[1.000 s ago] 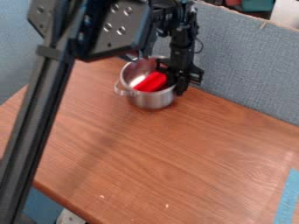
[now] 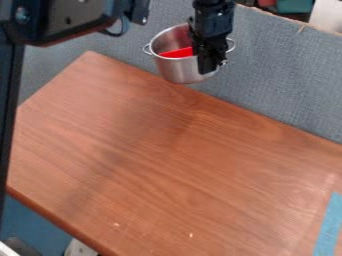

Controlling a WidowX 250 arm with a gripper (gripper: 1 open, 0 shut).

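A steel pot (image 2: 178, 67) with two side handles hangs in the air at the top centre, in front of the grey padded back wall, with something red (image 2: 175, 52) inside it. My black gripper (image 2: 210, 66) is at the pot's right rim, its fingers reaching down over the side; it looks shut on that rim, though the fingertips are partly dark and hard to make out.
The wooden table (image 2: 174, 170) is clear across its surface. The grey padded wall (image 2: 281, 90) runs along the back. A blue tape strip (image 2: 330, 225) lies at the right edge. The arm's frame crosses the top left.
The pot and gripper have risen and moved back, away from the table's middle. The arm's dark beam has shifted up and left.
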